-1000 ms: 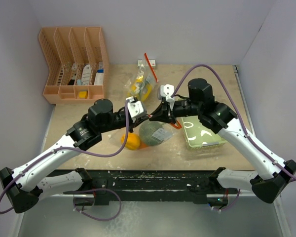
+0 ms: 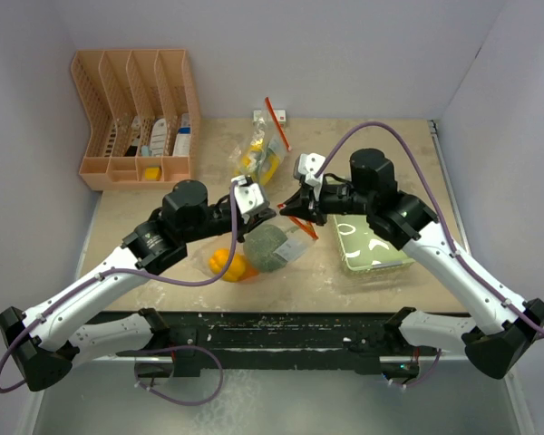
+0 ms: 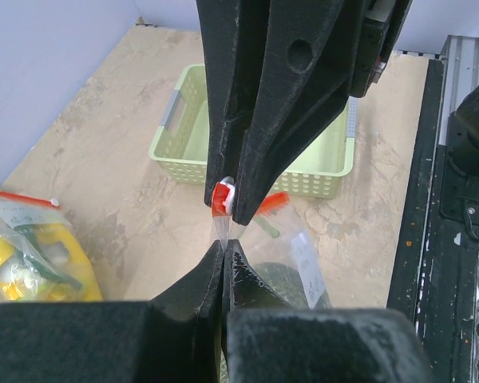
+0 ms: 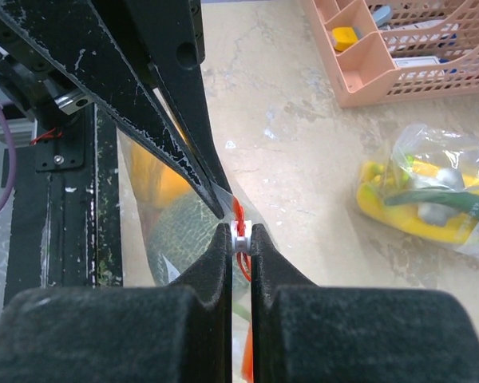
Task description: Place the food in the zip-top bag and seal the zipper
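Note:
A clear zip bag with a red zipper and a round green item plus orange food (image 2: 267, 245) stands at the middle front. My right gripper is shut on its red zipper with white slider, which also shows in the left wrist view. My left gripper is shut at the bag's top edge, just beside the right one; only thin clear film, if anything, shows at its fingertips. A second bag with yellow food (image 3: 40, 259) lies at the back middle, its red zipper along the top.
A peach divided organizer (image 2: 118, 109) with small items stands at the back left. A green basket (image 2: 370, 245) is at the right. Worktop (image 2: 136, 294) shows bare at the front left; the dark table edge runs along the front.
My right gripper has shifted slightly rightward along the zipper, away from the left gripper. The left arm has moved very little.

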